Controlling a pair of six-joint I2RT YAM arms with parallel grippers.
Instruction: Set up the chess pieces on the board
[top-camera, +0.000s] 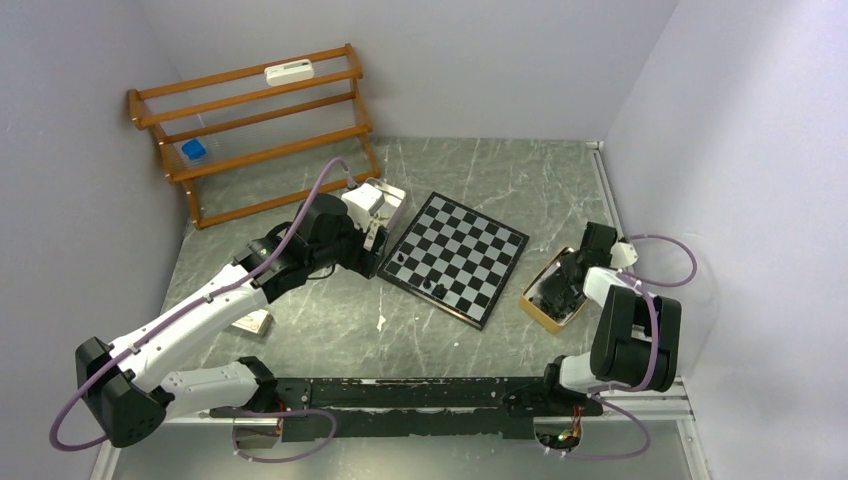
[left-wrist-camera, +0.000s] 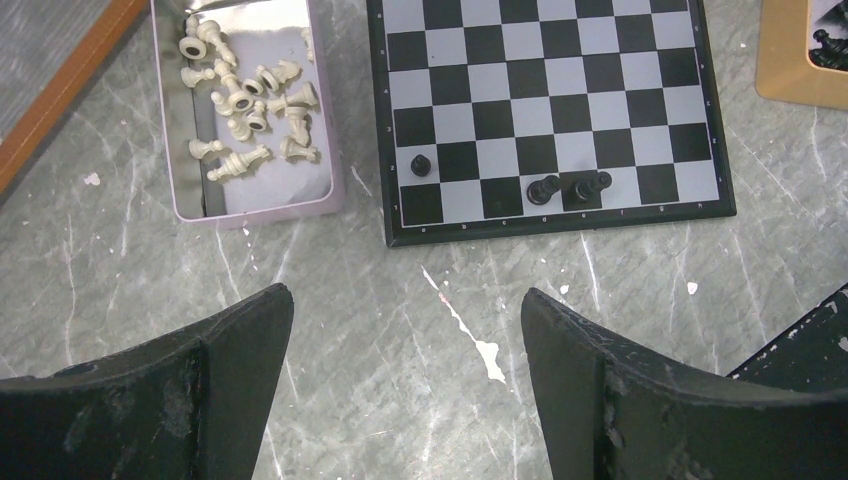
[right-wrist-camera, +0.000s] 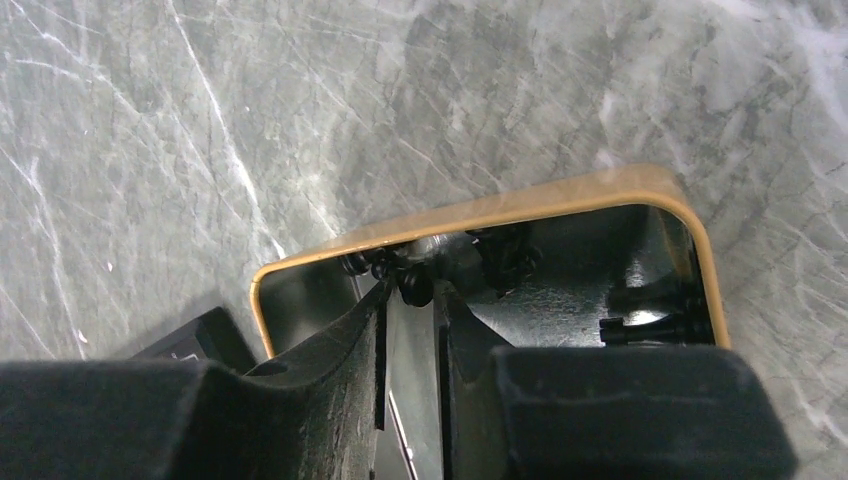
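Observation:
The chessboard (left-wrist-camera: 560, 228) lies mid-table, bearing three black pieces near one edge: a lone one (left-wrist-camera: 421, 165), a second (left-wrist-camera: 541, 191) and a third (left-wrist-camera: 590, 187), the latter two close together. In the right wrist view my right gripper reaches into the tan-rimmed box (right-wrist-camera: 520, 204). Its fingers stand slightly apart, a black piece's round head (right-wrist-camera: 416, 286) showing at their tips; whether they touch it is unclear. More black pieces (right-wrist-camera: 655, 330) lie in the box. My left gripper is wide open and empty, over bare table beside the board.
A pale tray (left-wrist-camera: 330, 205) of jumbled white pieces (left-wrist-camera: 240, 160) stands left of the board. Behind it is a wooden rack (top-camera: 265, 145). Close to the right gripper, the tan box's wall borders the pieces. The table in front of the board is clear.

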